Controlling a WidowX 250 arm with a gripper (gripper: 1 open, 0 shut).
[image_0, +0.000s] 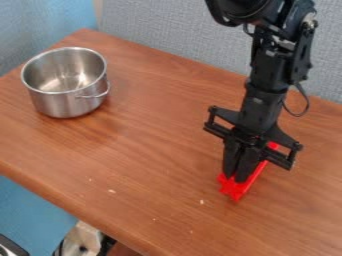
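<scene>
My black gripper (241, 172) reaches down to the right side of the wooden table, its fingers on a red object (233, 190) that lies on the tabletop and extends behind them, partly hidden. Whether the fingers are closed on it is unclear. A steel pot (64, 87) with a wire handle stands at the back left.
The wooden table (147, 140) is clear between the pot and my gripper. Its left and front edge drops away to a blue surface at the lower left. Grey padded walls stand behind.
</scene>
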